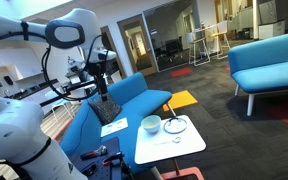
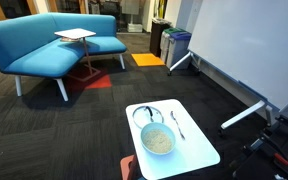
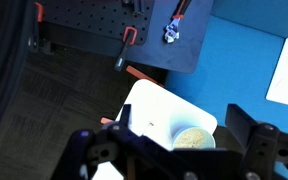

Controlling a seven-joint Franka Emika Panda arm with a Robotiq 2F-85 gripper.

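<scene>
A pale bowl [image 2: 158,140] stands on a small white table [image 2: 199,155]; its inside looks light and speckled. Beside it on the tabletop lie a dark-rimmed round item [image 2: 138,117] and a thin utensil [image 2: 176,125], perhaps a spoon. My gripper is open in the wrist view, its dark fingers [image 3: 89,152] wide apart with nothing between them. From above, the bowl [image 3: 194,139] shows close to the right finger and partly hidden at its lower edge. In exterior view 1 the gripper [image 1: 101,82] hangs well above the table, to the left of the bowl [image 1: 151,124].
A blue sofa [image 1: 134,98] runs behind the small table, and another blue sofa [image 1: 269,65] stands at the far right. Tools lie on the dark perforated arm base [image 3: 99,30]. Open carpet [image 2: 69,140] borders the white table.
</scene>
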